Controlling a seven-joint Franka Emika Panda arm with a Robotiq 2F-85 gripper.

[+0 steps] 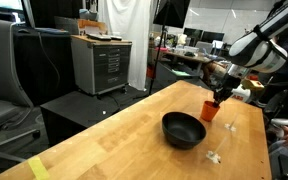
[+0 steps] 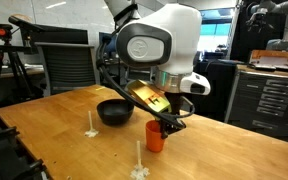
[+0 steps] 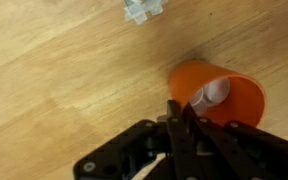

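An orange cup stands upright on the wooden table, near the right end in exterior view 1. White round shapes show inside its mouth in the wrist view. My gripper reaches down to the cup's rim, its fingers close together with the thin wall between them. Most of the contact is hidden by the dark fingertips. A black bowl sits on the table, apart from the cup.
A small white peg stands upright on the table near the cup, and another is beyond. Broad stretches of tabletop are bare. A drawer cabinet and an office chair stand off the table.
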